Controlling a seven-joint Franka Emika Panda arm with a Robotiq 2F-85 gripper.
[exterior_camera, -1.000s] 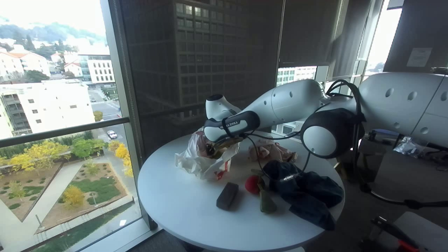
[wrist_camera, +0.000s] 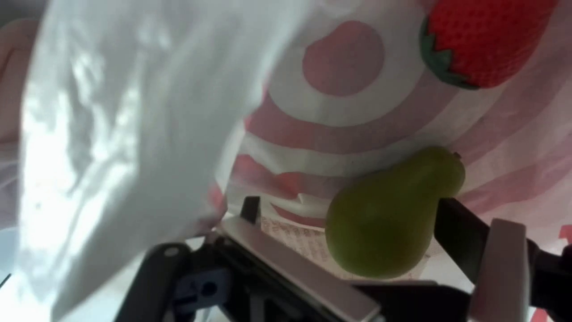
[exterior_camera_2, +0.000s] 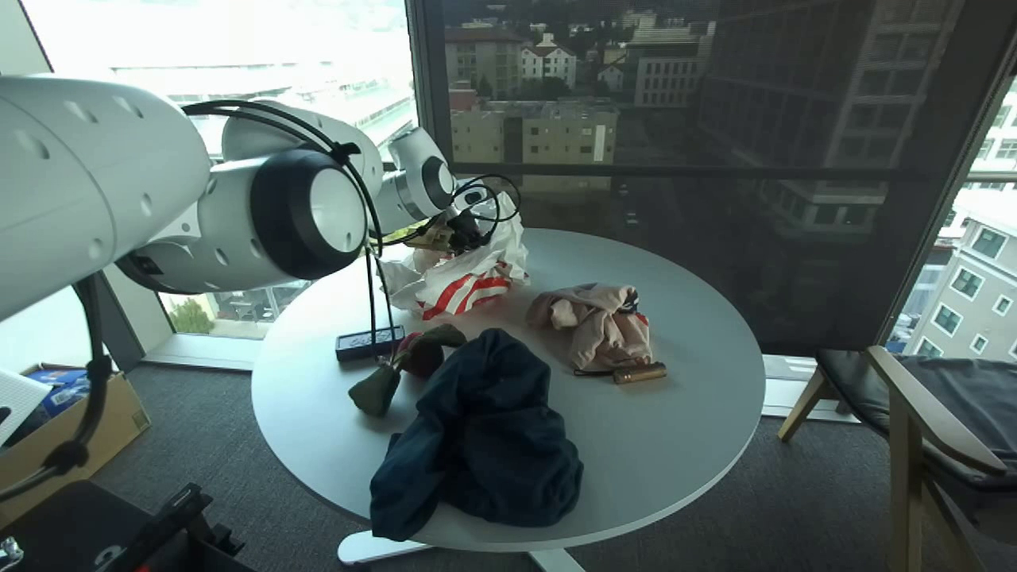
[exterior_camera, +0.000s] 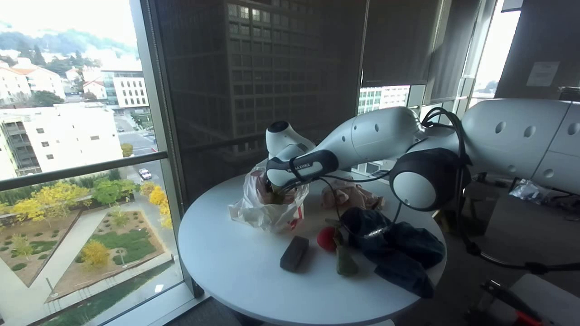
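My gripper is open inside a white plastic bag with red markings. In the wrist view, a green pear [wrist_camera: 383,220] lies in the space between the two fingers; whether either one touches it I cannot tell. Farther up in that view, a red strawberry [wrist_camera: 490,40] with a green leafy top rests on the bag's red-striped inside. A raised flap of the bag [wrist_camera: 134,107] covers much of the left side there. From outside, the bag [exterior_camera: 253,209] stands at the table's window side and hides most of the fingers.
On the round white table [exterior_camera: 228,255] lie a dark block [exterior_camera: 294,253], a red round item [exterior_camera: 326,238], a dull green pear-shaped item [exterior_camera: 345,261] and dark blue cloth [exterior_camera_2: 491,434]. Pink cloth [exterior_camera_2: 596,324] and a brown cylinder [exterior_camera_2: 639,372] sit beyond. The table's right side is clear in exterior view 2.
The arm and hand have moved slightly lower at the bag. The bag's upper edge has shifted and folded differently around the hand. The other items on the table have stayed put.
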